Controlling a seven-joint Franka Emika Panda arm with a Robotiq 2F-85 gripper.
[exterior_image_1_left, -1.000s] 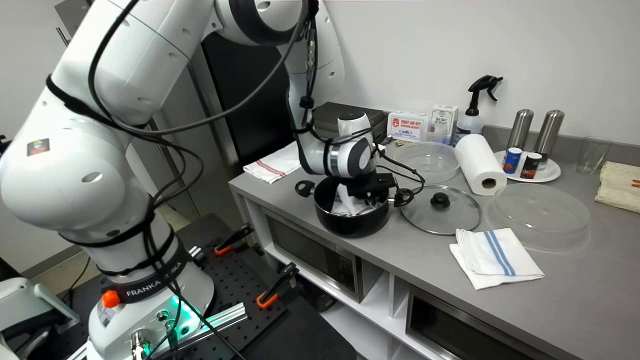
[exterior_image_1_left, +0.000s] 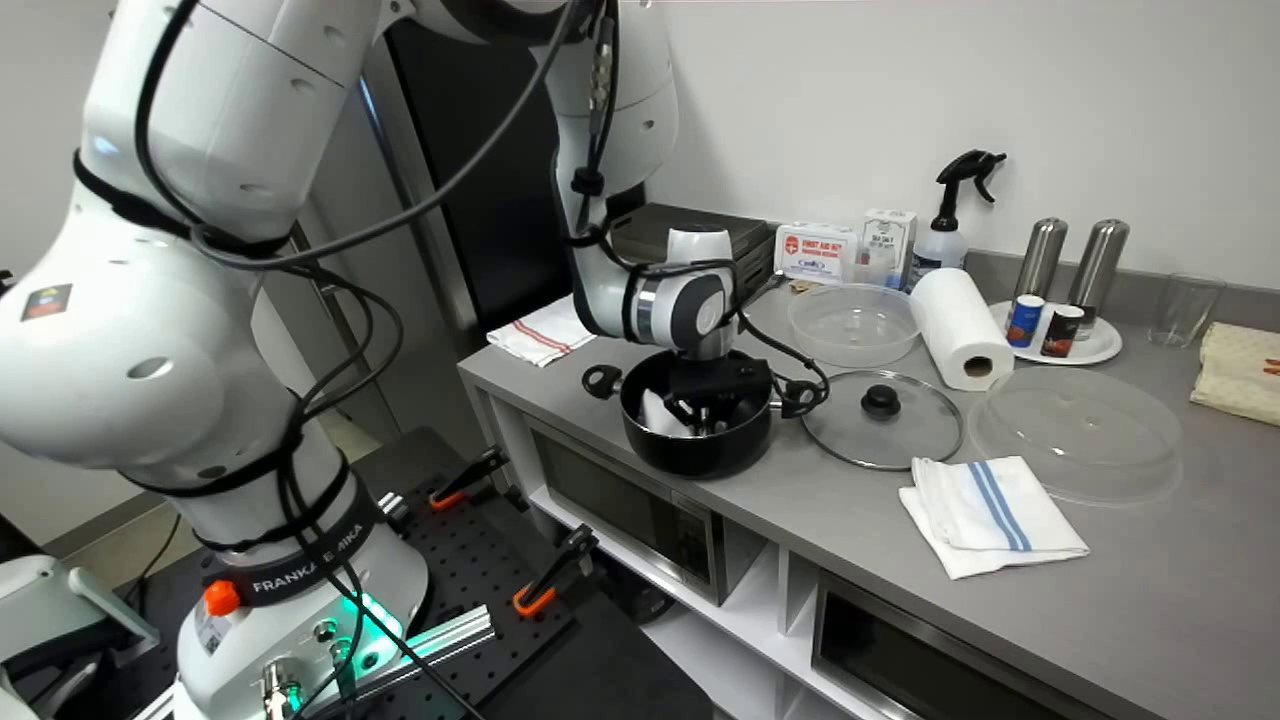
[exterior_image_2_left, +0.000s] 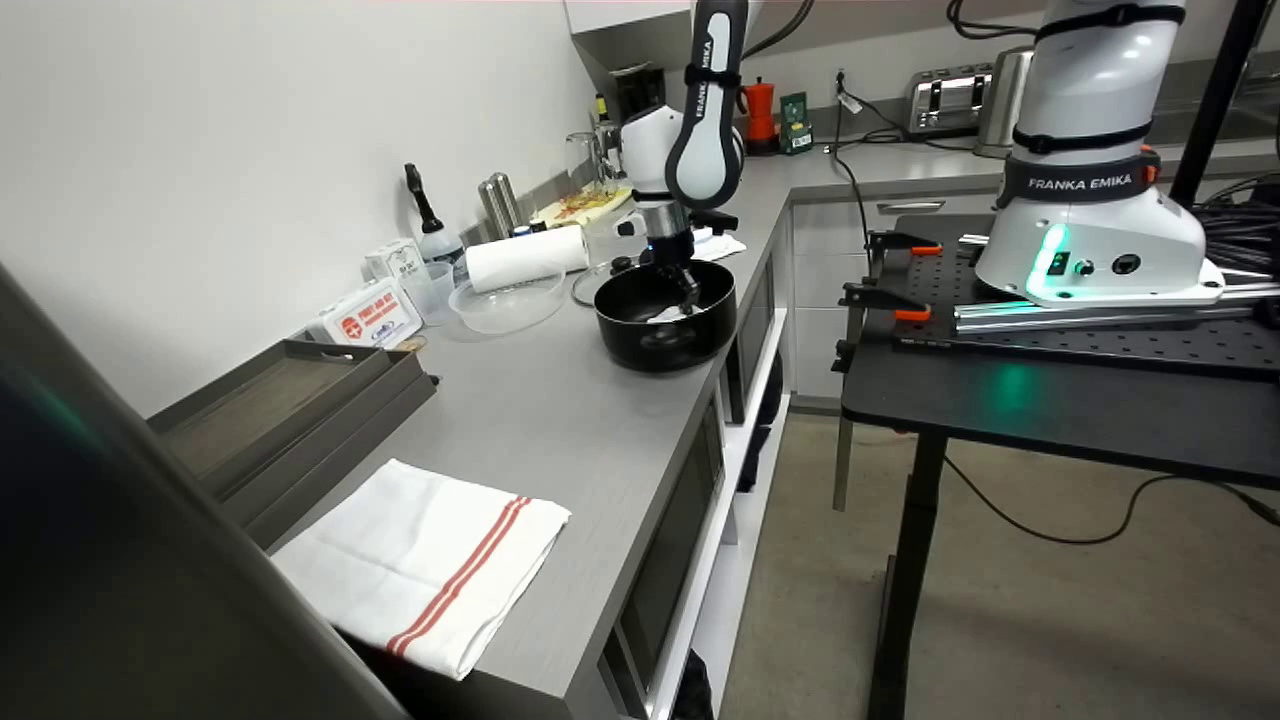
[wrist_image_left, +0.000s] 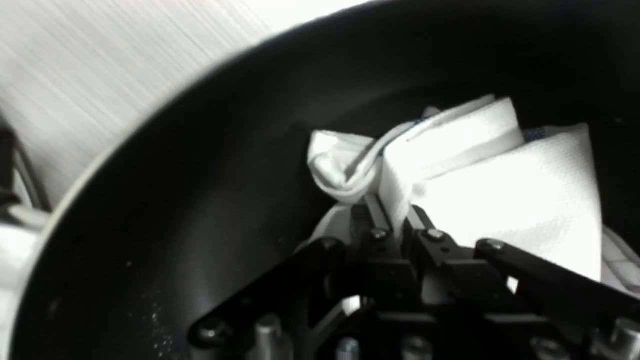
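Note:
Inside the black pot (exterior_image_1_left: 702, 455) lies a crumpled white cloth (wrist_image_left: 510, 198) with traces of dark blue on its folds. My gripper reaches down into the pot and is shut on a fold of this cloth, which rises between the fingertips. Part of the cloth spreads to the right of the fingers in the wrist view, and a curled end sits to their left. From the second exterior view, the pot (exterior_image_2_left: 666, 348) stands near the counter's front edge with a bit of white cloth (exterior_image_2_left: 674, 313) showing inside.
A glass lid (exterior_image_1_left: 854, 438) lies right beside the pot. Near it are a folded blue-striped towel (exterior_image_1_left: 990, 516), a clear plastic bowl (exterior_image_1_left: 852, 324) and a paper towel roll (exterior_image_1_left: 960, 324). A red-striped towel (exterior_image_2_left: 444, 564) rests at the counter's end, with bare counter between it and the pot.
My gripper has moved slightly left and lower into the pot. The pot has shifted slightly left in exterior view 1, and less of the cloth shows there.

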